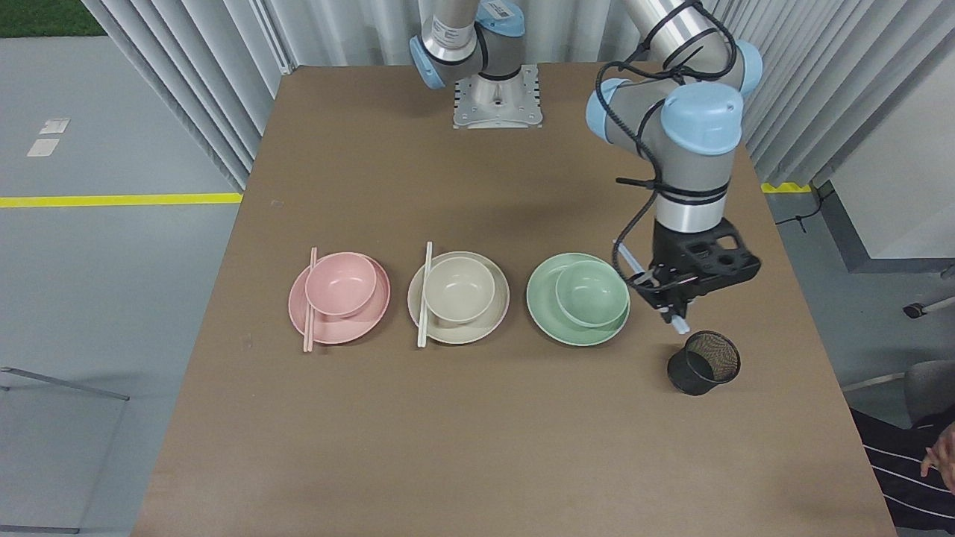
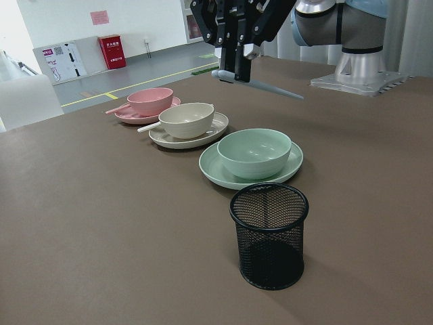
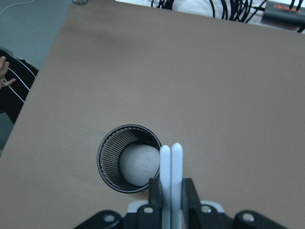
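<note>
My gripper is shut on a pair of pale chopsticks (image 3: 176, 167), carried above the table near the black mesh pen holder (image 1: 703, 362), which appears just left of the chopsticks in the wrist view. In the front view a green bowl (image 1: 591, 294) sits on a green plate (image 1: 556, 330) left of the gripper. A cream bowl (image 1: 458, 288) on a cream plate (image 1: 474, 331) has white chopsticks (image 1: 424, 318) at its left, and a pink bowl (image 1: 340, 282) on a pink plate (image 1: 349, 331) has pink chopsticks (image 1: 308, 327).
My own arm (image 1: 497, 98) reaches in from the back of the brown table (image 1: 465, 447). The table's front half is clear apart from the pen holder. A person's hand (image 1: 940, 456) shows beyond the right edge.
</note>
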